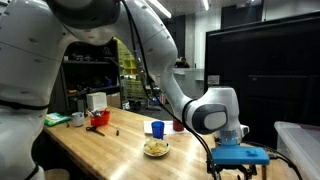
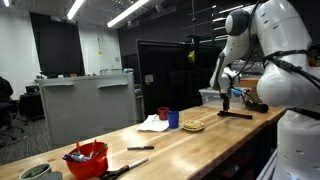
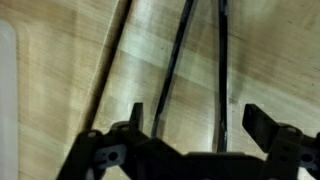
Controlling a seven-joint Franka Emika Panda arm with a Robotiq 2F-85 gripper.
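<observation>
My gripper is open at the bottom of the wrist view, its two dark fingers well apart. Two thin black strips (image 3: 175,60) run down the wood between the fingers, closer together at the top than at the bottom. Whether they are parts of one object I cannot tell, and their lower ends are hidden by the gripper. In the second exterior view the gripper (image 2: 225,102) is low over the right end of the table, near a flat dark object (image 2: 235,115). The first exterior view shows it pointing down below its blue bracket (image 1: 240,155).
A white bowl of yellow food (image 2: 190,127), a blue cup (image 2: 173,119), a red mug (image 2: 163,113) and white paper (image 2: 153,123) stand mid-table. Farther left are a red container (image 2: 85,158) with utensils and a black-handled tool (image 2: 125,168). A brown rod-like strip (image 3: 107,60) lies left of the gripper.
</observation>
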